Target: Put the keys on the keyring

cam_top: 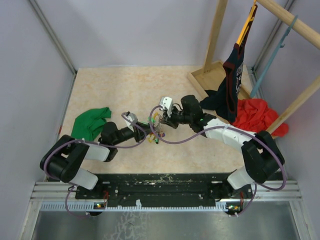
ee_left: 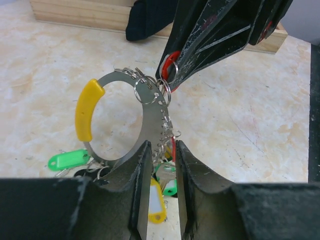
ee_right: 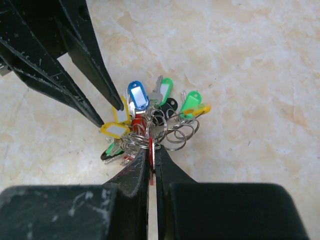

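Observation:
In the centre of the top view my left gripper (cam_top: 146,129) and right gripper (cam_top: 164,120) meet over the keys. In the left wrist view a large steel ring (ee_left: 151,122) carries small rings (ee_left: 146,90) and coloured tags, such as a green tag (ee_left: 67,160); my right gripper is shut on a red tag at its top. My left gripper is below, its fingers close together; whether they grip anything is unclear. In the right wrist view several tagged keys, including a blue tag (ee_right: 138,96), hang around the rings.
A green cloth (cam_top: 90,122) lies at left. A wooden tray (cam_top: 202,80) with a hanging dark bag (cam_top: 232,85) and a red cloth (cam_top: 255,117) stands at right. The table's back middle is clear.

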